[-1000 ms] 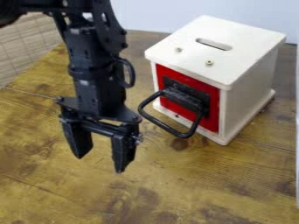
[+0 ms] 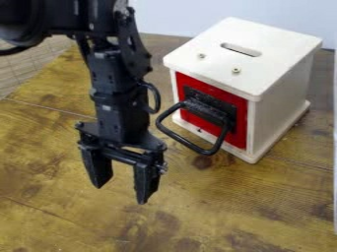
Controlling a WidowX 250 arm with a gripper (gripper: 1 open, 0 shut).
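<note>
A black robot arm comes down from the top left, its gripper [image 2: 121,179] hanging open above the wooden table with nothing between its two fingers. To its right stands a white wooden box [image 2: 277,118] with a slot in its top, a red front panel [image 2: 194,85] and a black handle [image 2: 204,148] that sticks out toward the gripper. The gripper is apart from the handle, to its lower left.
The wooden table [image 2: 237,217] is bare in front of the box and below the gripper. A pale wall is behind the box, and a woven surface shows at the far left.
The gripper has moved slightly to the right and down in the view. The box and its handle have stayed where they were.
</note>
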